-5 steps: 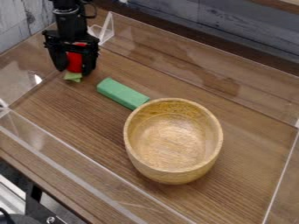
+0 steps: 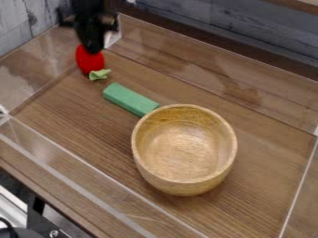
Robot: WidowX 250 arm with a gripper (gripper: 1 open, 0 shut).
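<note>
A red object with a green top lies near the back left of the wooden table. Just above it, at the top edge, is the dark, blurred shape of my gripper; its fingers are too blurred to tell their state. A green block lies diagonally near the middle, apart from the red object. A large tan round bowl stands to the right of centre, toward the front.
The table's right side and back right are bare. The left front is also clear, apart from cables at the bottom left corner.
The gripper has risen from the red object toward the top edge and is now blurred. The red object shows more fully; the block and bowl are unmoved.
</note>
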